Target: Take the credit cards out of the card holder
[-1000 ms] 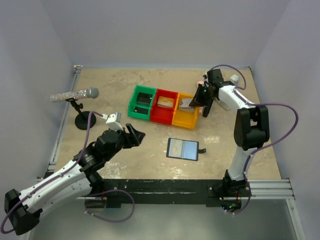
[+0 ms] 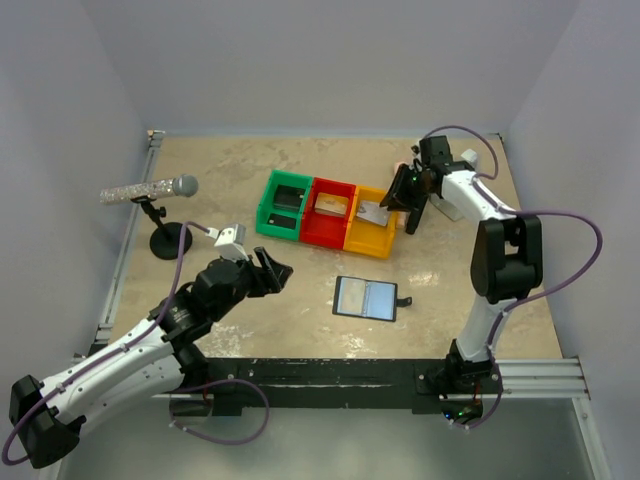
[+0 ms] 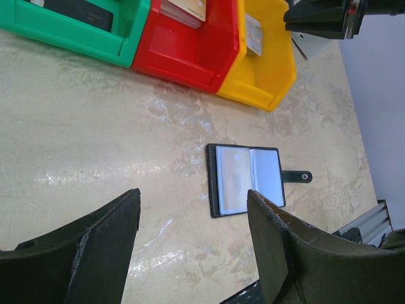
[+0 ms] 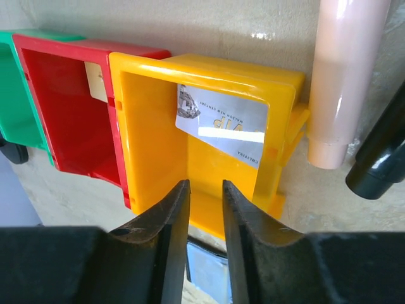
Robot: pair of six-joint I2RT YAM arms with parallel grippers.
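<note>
The black card holder lies spread on the table with clear sleeves up; its snap strap points right. A silver-grey printed card leans inside the yellow bin. Over that bin my right gripper is open, its narrow gap empty and the card beyond its fingertips. To the left of the holder, my left gripper hangs above the table. In the left wrist view its fingers stand wide apart with only tabletop between. Whether cards are still in the sleeves cannot be made out.
Joined to the yellow bin are a red bin holding tan cards and a green bin with dark items. A microphone stands at left. Pink and black tubes lie right of the bins.
The right gripper's fingers have spread apart over the yellow bin, and its arm has shifted slightly right. The card stays in the bin. The left arm has barely moved.
</note>
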